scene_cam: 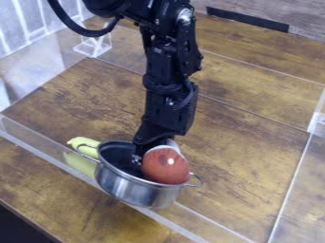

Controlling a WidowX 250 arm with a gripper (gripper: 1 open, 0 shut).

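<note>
A steel pot [137, 190] sits low in the middle of the view at the front edge of the work area, with a red round object [166, 164] in its right part. My black gripper [151, 153] reaches down into the pot just behind the red object. Its fingertips are hidden, so I cannot tell whether they hold anything. A yellow-green item [82, 149] shows at the pot's left side, partly hidden behind it.
The wooden table [244, 114] is clear to the right and at the back. Clear plastic walls border the work area at the front and sides.
</note>
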